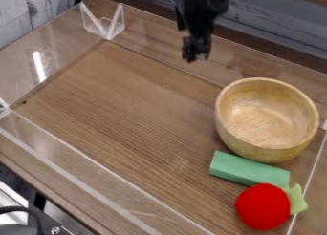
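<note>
My black gripper (196, 46) hangs high at the top centre of the view, its fingers apart with nothing seen between them, above and left of a wooden bowl (266, 124). The bowl stands at the right, empty. A green block (248, 171) lies in front of the bowl, and a round red object (262, 207) with a light green part sticking out behind it sits at the lower right.
A clear plastic corner piece is at the back left. The wooden table (102, 115) is clear across its middle and left. A dark cable shows at the bottom left corner.
</note>
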